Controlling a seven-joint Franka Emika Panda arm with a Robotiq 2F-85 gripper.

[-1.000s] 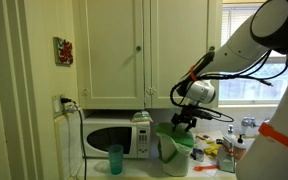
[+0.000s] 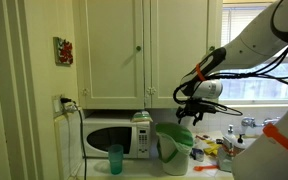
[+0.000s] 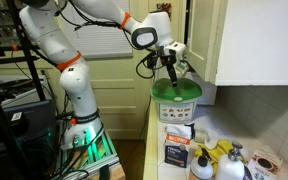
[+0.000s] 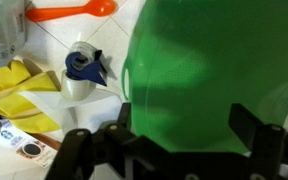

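Note:
My gripper is open above a smooth green lid-like piece [image 4: 204,70], which fills most of the wrist view. Nothing shows between its fingers. In exterior view 2 the gripper [image 3: 171,76] points down over the green piece [image 3: 181,91], which lies across the top of a white basket [image 3: 180,110]. From exterior view 1 the gripper [image 2: 192,112] is seen just above the green piece [image 2: 174,131] and the white basket [image 2: 174,157]. Whatever the basket holds is hidden.
Left of the green piece in the wrist view lie an orange spoon [image 4: 72,10], a blue-and-white item [image 4: 85,63] and a yellow item [image 4: 14,85]. Bottles [image 3: 231,165] crowd the counter. A microwave [image 2: 112,137] and teal cup [image 2: 116,158] stand to the left of the basket.
In exterior view 1 my gripper has risen slightly above the green piece. The basket and the surrounding counter items look unmoved.

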